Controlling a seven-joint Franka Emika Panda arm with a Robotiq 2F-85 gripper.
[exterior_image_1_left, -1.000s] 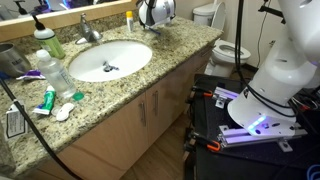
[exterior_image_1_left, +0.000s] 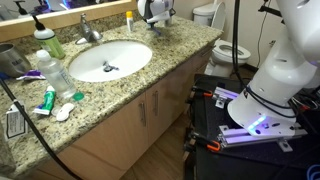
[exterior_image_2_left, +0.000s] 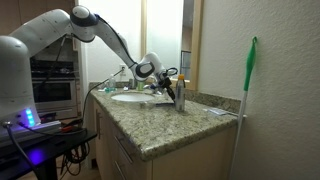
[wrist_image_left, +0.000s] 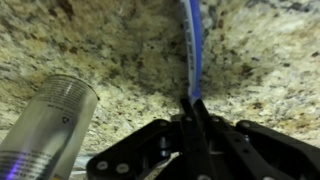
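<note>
In the wrist view a slim blue-and-white object (wrist_image_left: 193, 45), perhaps a handle or a brush, runs from the top edge down to my gripper. My dark fingers are shut on its near end, above the speckled granite counter (wrist_image_left: 120, 45). What its far end looks like is cut off by the frame. In exterior view 2 my arm (exterior_image_2_left: 115, 37) reaches over the sink to the counter's far part, close to a tall bottle (exterior_image_2_left: 180, 96). The held object is too small to make out in the exterior views.
A silver can (wrist_image_left: 50, 122) lies in the wrist view's lower left, beside my gripper. The white sink (exterior_image_1_left: 110, 62) is set in the counter. A clear soap bottle (exterior_image_1_left: 57, 75) and a green-and-white tube (exterior_image_1_left: 45, 101) are at the near end.
At the far end of the counter my gripper and wrist have shifted slightly. Items around the sink have stayed where they were.
</note>
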